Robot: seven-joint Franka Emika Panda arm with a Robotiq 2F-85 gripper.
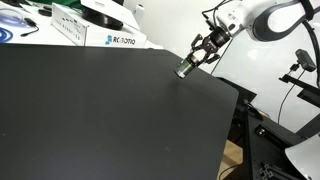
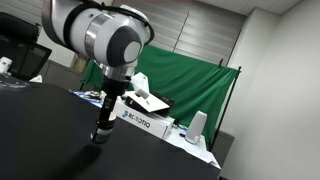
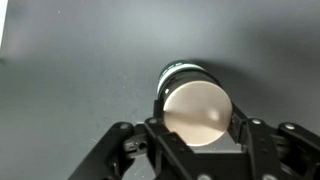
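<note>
A cylindrical container with a pale, tan round top [image 3: 197,112] fills the space between my fingers in the wrist view. My gripper is shut on it. From the first exterior view, the container [image 1: 184,68] hangs tilted below the gripper [image 1: 196,58], close to the far right edge of the dark table. In the second exterior view the dark container [image 2: 102,132] with a pale band points down over the table. Its bottom is clear of the surface.
A white Robotiq box [image 1: 95,28] stands at the back of the table [image 1: 100,110], with blue cables [image 1: 8,30] at the far left. Most of the tabletop is bare. A green curtain [image 2: 190,80] hangs behind.
</note>
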